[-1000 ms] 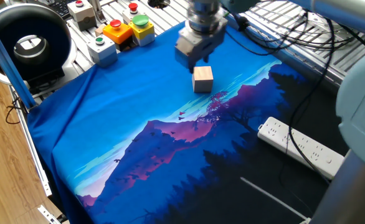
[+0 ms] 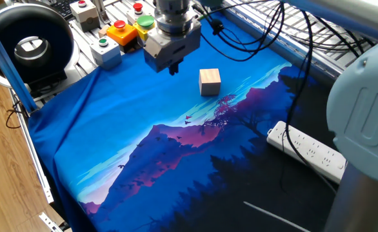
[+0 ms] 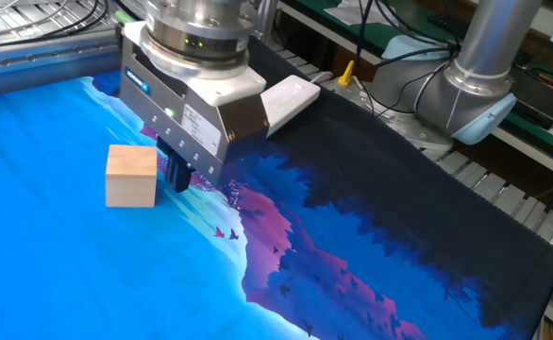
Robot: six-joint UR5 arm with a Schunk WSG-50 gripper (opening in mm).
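Note:
A small pale wooden cube [image 2: 209, 82] rests on the blue printed cloth, in the upper middle of exterior view 1. In exterior view 2 the same wooden cube [image 3: 131, 177] appears left of the fingers. My gripper [image 2: 174, 69] hangs above the cloth, to the left of the cube in exterior view 1 and apart from it. From the other side, the gripper [image 3: 175, 172] shows its dark fingers close together, with nothing visible between them. It looks shut.
Button boxes, including an orange one [image 2: 122, 35] and a green-topped one [image 2: 146, 27], stand beyond the cloth's far edge. A white power strip [image 2: 307, 152] lies to the right. Cables hang near the arm. Much of the cloth [image 2: 105, 109] is bare.
My gripper has moved left in exterior view 1, away from over the cube. Its fingers, apart about a second ago, now appear together. The cube has stayed in place.

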